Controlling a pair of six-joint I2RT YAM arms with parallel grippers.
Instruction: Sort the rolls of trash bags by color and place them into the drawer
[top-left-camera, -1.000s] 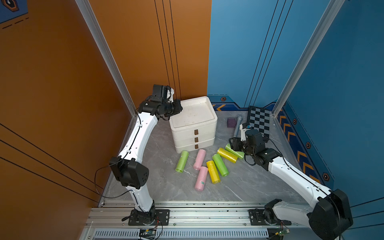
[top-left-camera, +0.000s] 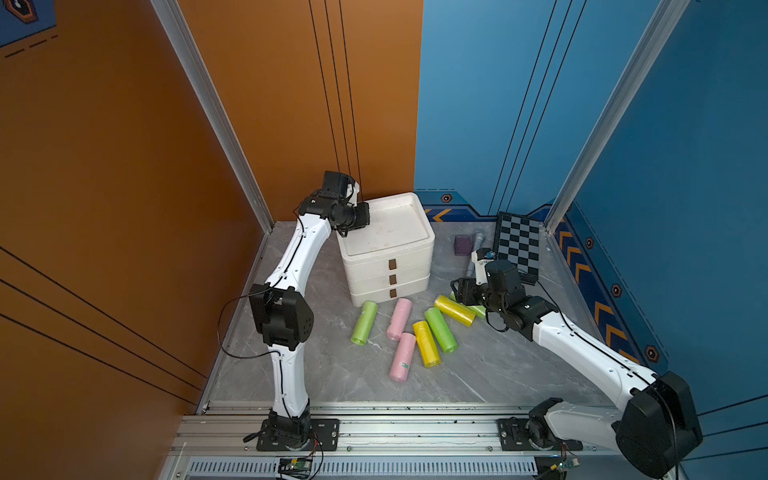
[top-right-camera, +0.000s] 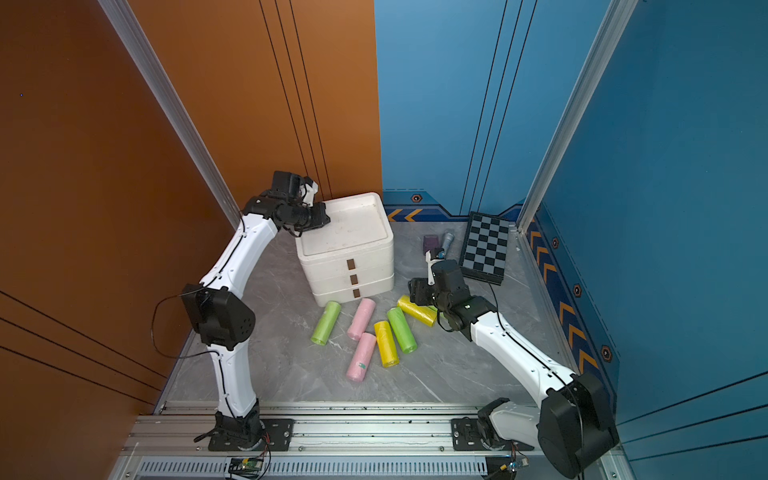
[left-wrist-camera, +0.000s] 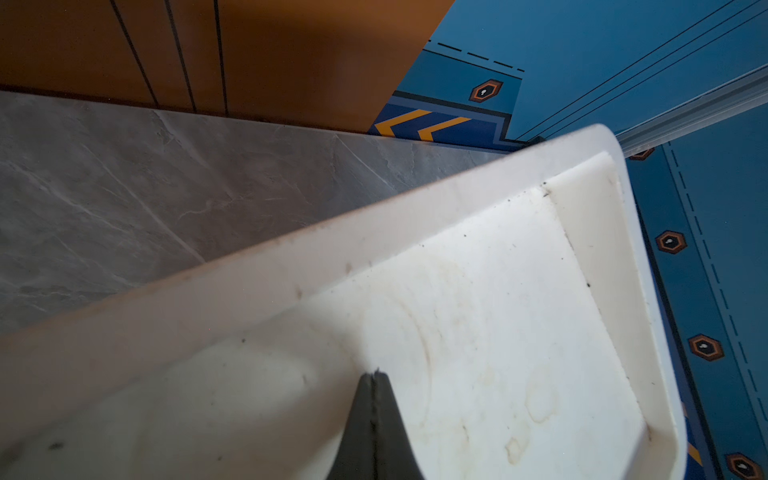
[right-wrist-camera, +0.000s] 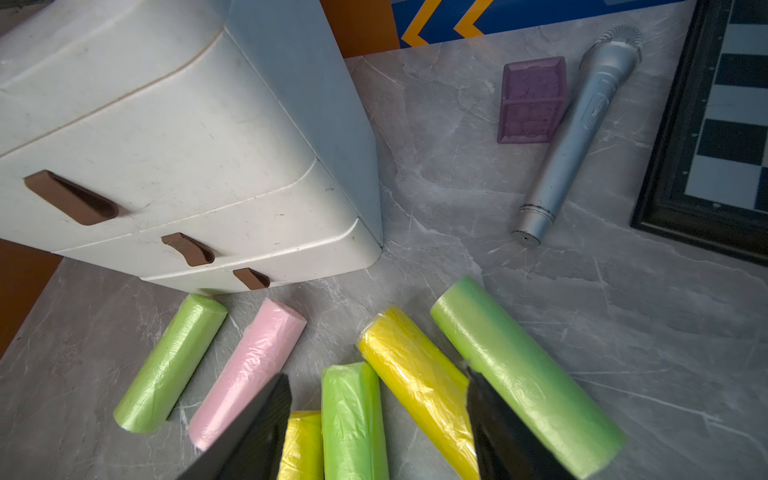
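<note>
A white three-drawer cabinet (top-left-camera: 380, 260) with brown tabs stands at the back, all drawers closed. My left gripper is shut, nothing showing between its fingers, over the cabinet's recessed top. Green rolls (top-left-camera: 364, 323) (top-left-camera: 440, 329), pink rolls (top-left-camera: 400, 318) (top-left-camera: 401, 357) and yellow rolls (top-left-camera: 426, 344) (top-left-camera: 454, 311) lie loose before it; another green roll (right-wrist-camera: 524, 372) lies at the right, partly hidden in the top views. My right gripper hangs open above the right-hand rolls, holding nothing.
A purple block (right-wrist-camera: 532, 100), a microphone (right-wrist-camera: 572, 140) and a checkerboard (top-left-camera: 518, 244) lie right of the cabinet. The table is clear at the front right.
The left arm has swung right, bringing its gripper further over the cabinet's top. The right gripper has moved slightly left, toward the cabinet. The rolls look unmoved.
</note>
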